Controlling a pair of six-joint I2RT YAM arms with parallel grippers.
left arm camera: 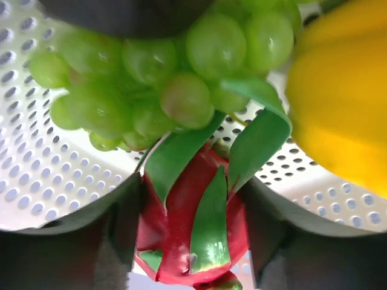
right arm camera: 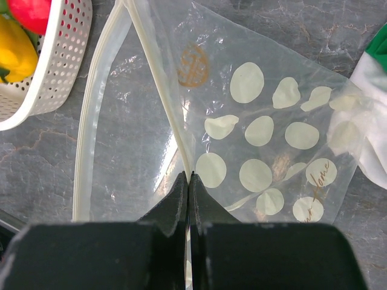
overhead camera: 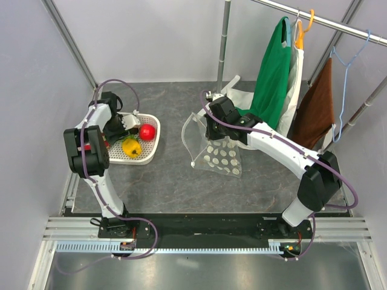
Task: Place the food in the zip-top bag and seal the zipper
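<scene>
My left gripper is down in the white perforated basket (overhead camera: 148,154), its part-open fingers either side of a red dragon fruit (left arm camera: 181,241); whether they grip it is unclear. Green grapes (left arm camera: 151,96), a yellow pepper (left arm camera: 338,90) and a red tomato (overhead camera: 147,132) share the basket; a dark item is partly seen at the top of the left wrist view. On the mat lies the clear zip bag (right arm camera: 260,181) with cream spots. My right gripper is shut on the bag's zipper edge.
A rack with green (overhead camera: 272,66) and brown (overhead camera: 311,115) cloths on hangers stands at the right, white cloth behind the bag. The grey mat (overhead camera: 169,187) is clear between basket and bag's front.
</scene>
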